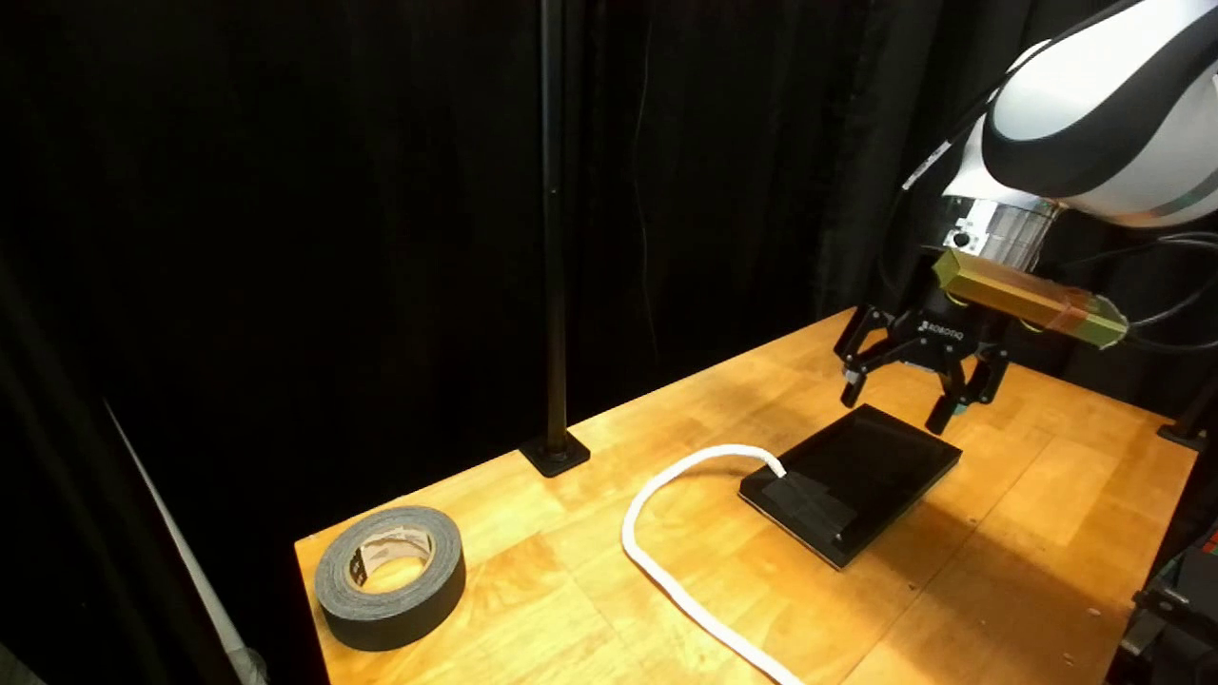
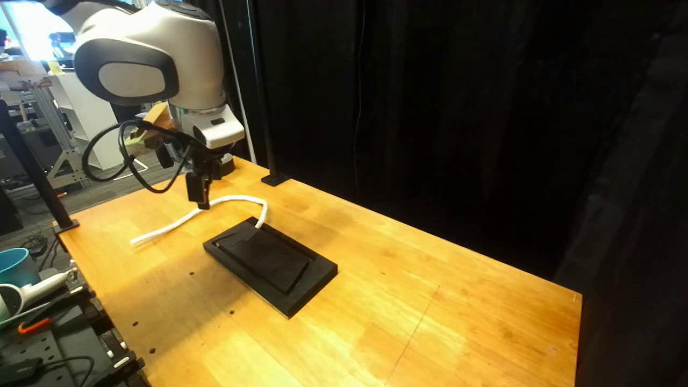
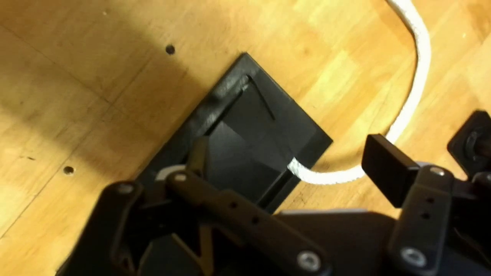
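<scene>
A flat black rectangular tray (image 1: 881, 468) lies on the wooden table, with a dark flat panel (image 2: 269, 255) inside its rim. One end of a white rope (image 1: 657, 559) rests at the tray's edge; the rest curves away across the tabletop. Above the tray, apart from it, hangs my gripper (image 1: 896, 401), its fingers spread and nothing between them. Seen from the wrist, one finger (image 3: 389, 168) is to the right of the tray and the other overlaps it. The gripper's own parts cover the tray's lower portion there.
A roll of dark grey tape (image 1: 394, 611) lies at the table's corner. Black posts stand along the table edge, one with a square foot (image 1: 556, 455). Bare tabletop (image 2: 451, 309) stretches wide on the right in exterior view 2.
</scene>
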